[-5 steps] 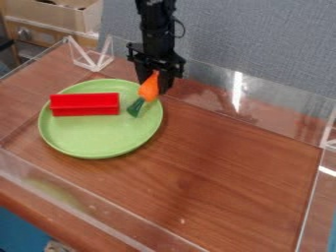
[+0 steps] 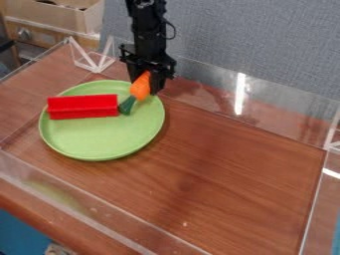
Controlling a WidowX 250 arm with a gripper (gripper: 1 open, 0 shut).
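Observation:
My black gripper (image 2: 149, 76) is at the back edge of the green plate (image 2: 106, 144), shut on an orange toy carrot (image 2: 139, 87) with a dark green top. The carrot slants down toward the plate, its green end over the plate beside a red block (image 2: 83, 106) lying on the left part of the plate. Whether the carrot's lower end touches the plate I cannot tell.
The wooden surface (image 2: 233, 184) is clear to the right of the plate. Clear low walls surround it, with a grey backdrop (image 2: 253, 45) behind and a wooden box (image 2: 51, 15) outside at the back left.
My gripper and the carrot have moved slightly left, the carrot's green end now closer to the red block. The plate has not visibly moved, but the block has shifted slightly left.

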